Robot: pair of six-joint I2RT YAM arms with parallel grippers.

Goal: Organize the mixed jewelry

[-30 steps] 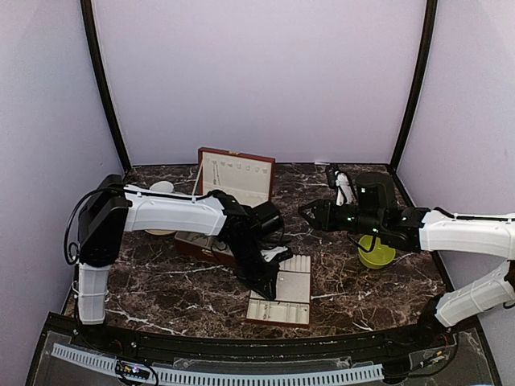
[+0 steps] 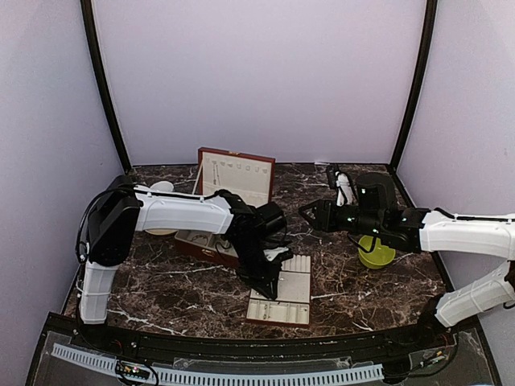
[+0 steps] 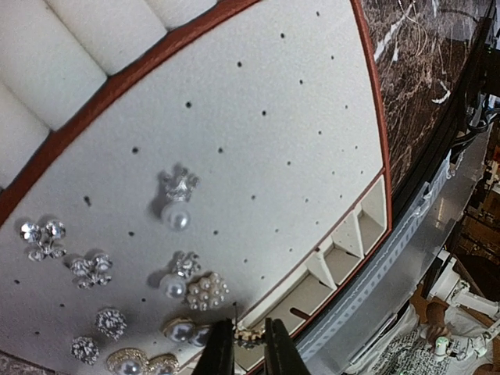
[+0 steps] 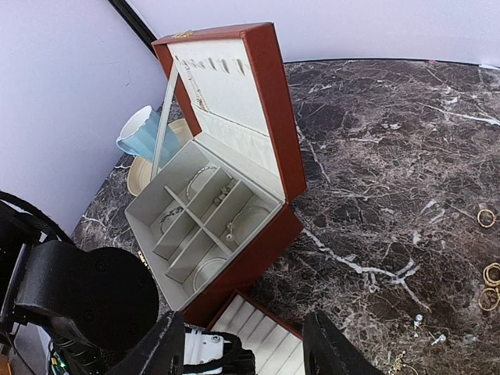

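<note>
My left gripper is shut on a small gold earring (image 3: 248, 337) whose thin post points up in the left wrist view. Below it lies the jewelry tray (image 3: 266, 195), at the edge between its pinholed panel and the small compartments (image 3: 308, 293). Several earrings sit on the panel, among them a silver pearl drop (image 3: 176, 216), a pearl cluster (image 3: 207, 291) and a flower stud (image 3: 44, 239). Whether the post touches the panel I cannot tell. My right gripper stands open in the air, nothing between its fingers.
The open jewelry box (image 4: 266, 242) holds bracelets in its compartments; a necklace hangs in its lid (image 4: 223, 82). Loose rings (image 4: 491, 273) and small studs (image 4: 418, 320) lie on the marble table. A blue cup (image 4: 141, 129) and a green bowl (image 2: 376, 256) stand aside.
The left arm has shifted very slightly to the right over the tray, its gripper staying low. The right arm has not visibly moved.
</note>
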